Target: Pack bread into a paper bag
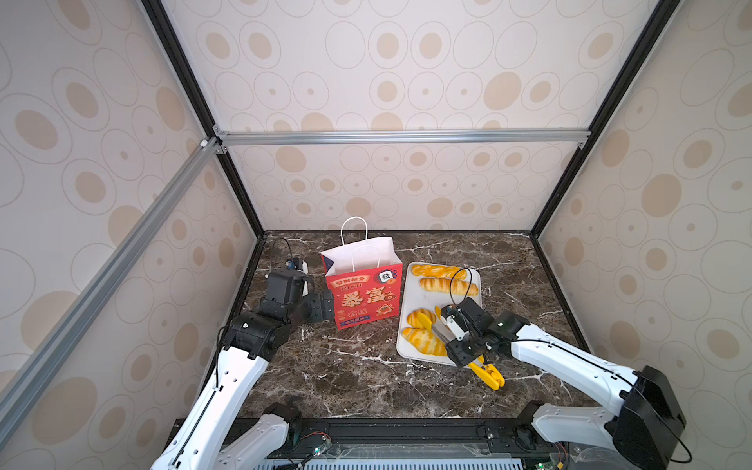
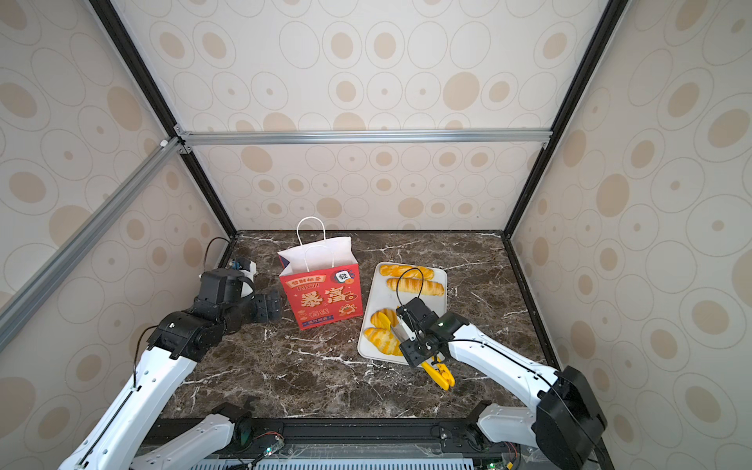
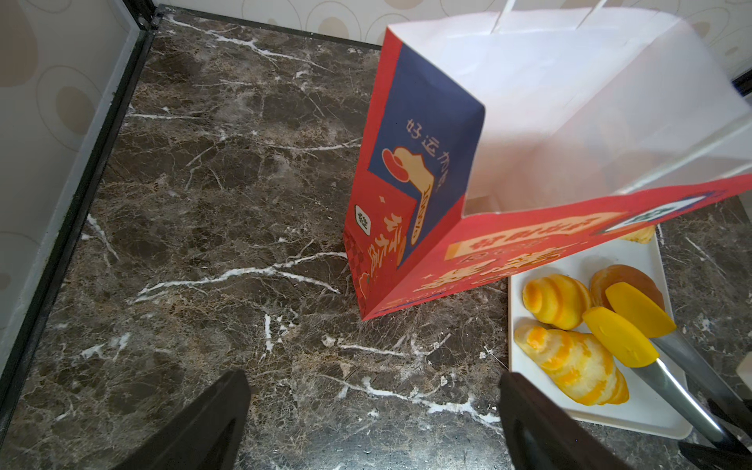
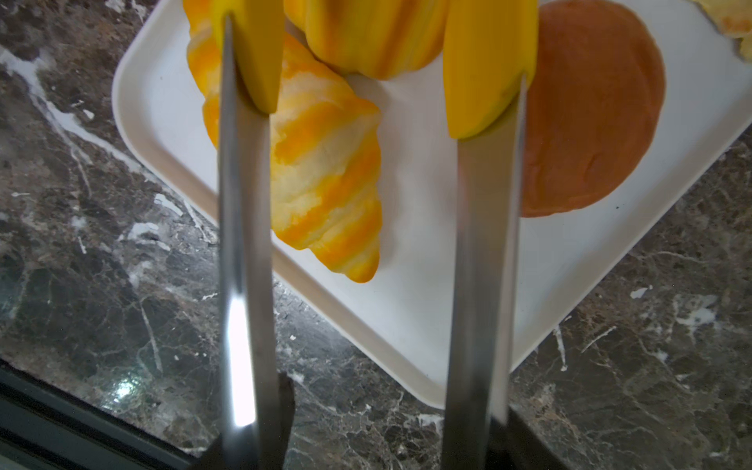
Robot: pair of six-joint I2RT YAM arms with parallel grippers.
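Note:
A red paper bag [image 1: 364, 293] stands open-topped left of a white tray [image 4: 407, 337]. The tray holds two long loaves [image 2: 413, 286], a croissant [image 4: 325, 188], a striped roll [image 4: 376, 31] and a round brown bun [image 4: 591, 109]. My right gripper holds a pair of yellow-tipped steel tongs open low over the tray's front; one blade is over the croissant, the other at the bun's left edge. My left gripper stands open and empty beside the bag's left side.
Dark marble counter [image 3: 235, 196] is clear left of and in front of the bag. Walls and frame rails enclose the workspace.

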